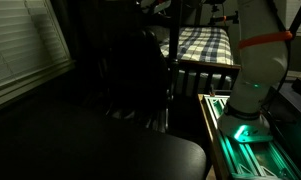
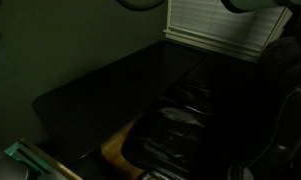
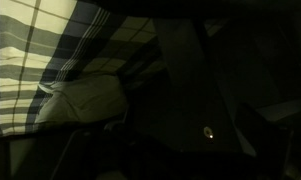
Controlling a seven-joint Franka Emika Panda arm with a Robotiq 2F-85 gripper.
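The white arm [image 1: 252, 75], with a red band round it, rises from its green-lit base [image 1: 245, 130] at the right of exterior view 1. Its upper part runs out of the top of that picture. Dark shapes fill the lower part of the wrist view, and I cannot make out the gripper's fingers or whether anything is between them. A plaid cloth [image 3: 25, 45] in white, blue and tan fills the upper left there, with a pale, rumpled bundle [image 3: 85, 100] at its lower edge.
A bare dark tabletop [image 1: 100, 145] spreads across the front of exterior view 1. Behind it stands a dark chair [image 1: 135, 65]. The plaid-covered bed [image 1: 205, 45] lies at the back, and window blinds [image 1: 25, 40] hang at the left. The room is very dim.
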